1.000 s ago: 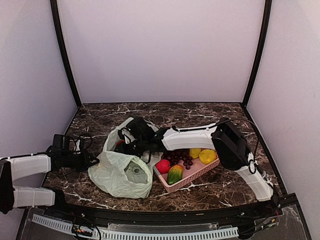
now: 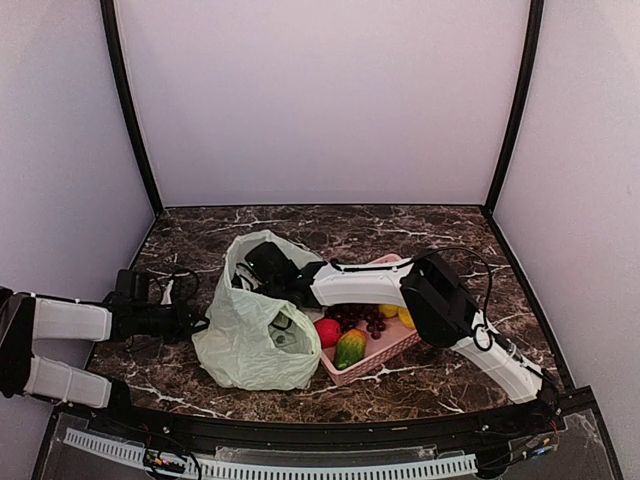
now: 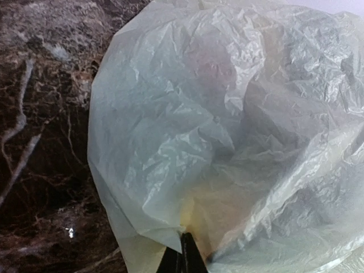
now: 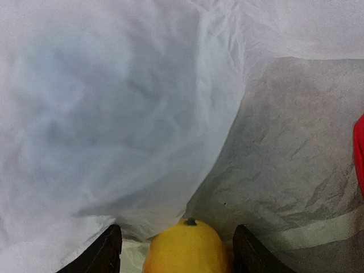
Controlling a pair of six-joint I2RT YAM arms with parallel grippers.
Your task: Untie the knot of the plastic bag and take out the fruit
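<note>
A thin whitish plastic bag (image 2: 245,345) lies opened on the left half of the table, its mouth facing up. My left gripper is shut at the bag's left side, with a fold of the plastic at its fingertips. Inside the bag, my right gripper stands open around a yellow-orange fruit (image 4: 186,247), one finger on each side; the fruit's lower part is cut off by the frame. Something red (image 4: 359,151) shows at the right edge of the right wrist view. From above, the right gripper's tips are hidden by the bag.
A pink basket (image 2: 385,352) stands right of the bag, holding a red fruit (image 2: 328,332), a green-orange papaya (image 2: 350,349), dark grapes and yellow fruit. The right arm crosses above it. Bare marble lies behind and in front.
My right gripper has moved left and deeper into the bag. The left gripper has shifted slightly right, and the bag has moved a little to the right with it.
</note>
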